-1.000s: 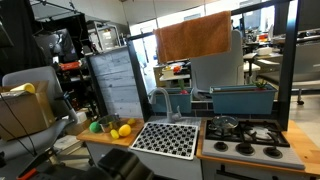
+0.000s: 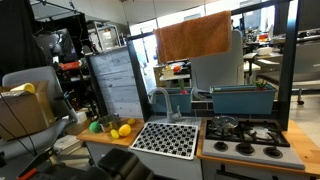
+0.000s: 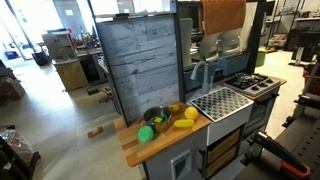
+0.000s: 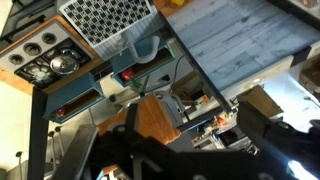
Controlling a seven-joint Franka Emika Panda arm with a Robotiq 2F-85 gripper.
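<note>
In the wrist view my gripper stands open at the lower edge, its dark fingers spread apart with nothing held between them. Below and beyond it is an orange towel (image 4: 150,118), which exterior view 1 shows as an orange towel (image 2: 193,38) draped over the top of the kitchen frame. A metal pot (image 2: 226,125) sits on the stove (image 2: 252,143). Left of the sink rack (image 2: 166,139), on the wooden counter, are a green object (image 3: 146,132), a shiny metal bowl (image 3: 159,114) and yellow items (image 3: 184,123).
A curved faucet (image 2: 163,100) rises behind the sink. Blue-green bins (image 2: 243,101) hang along the back rail. Black posts (image 2: 289,60) and a grey plank panel (image 3: 150,65) border the counter. Open space lies above the counter.
The dark arm parts at the upper left of exterior view 1 have moved further out of view, toward the left. The kitchen objects and towel look unmoved.
</note>
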